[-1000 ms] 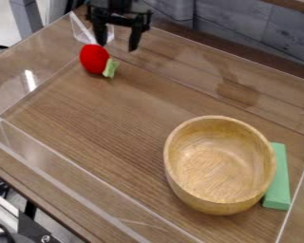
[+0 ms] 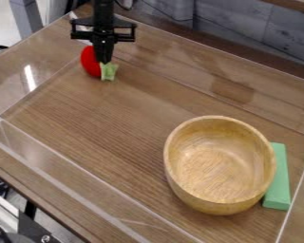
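Note:
My gripper (image 2: 105, 49) hangs at the top left of the camera view, lowered over a red round object (image 2: 91, 60) with a small light green piece (image 2: 107, 70) at its right side. The fingertips are at the object's upper part and partly hide it; whether anything is between them is hard to make out.
A large tan bowl (image 2: 219, 163) sits at the lower right, with a green bar (image 2: 276, 177) along its right side. The middle and left of the wooden table (image 2: 104, 133) are otherwise bare. A dark raised edge runs along the back right.
My gripper has moved down and left from the back of the table onto the red object. The object, bowl and green bar appear in about the same places.

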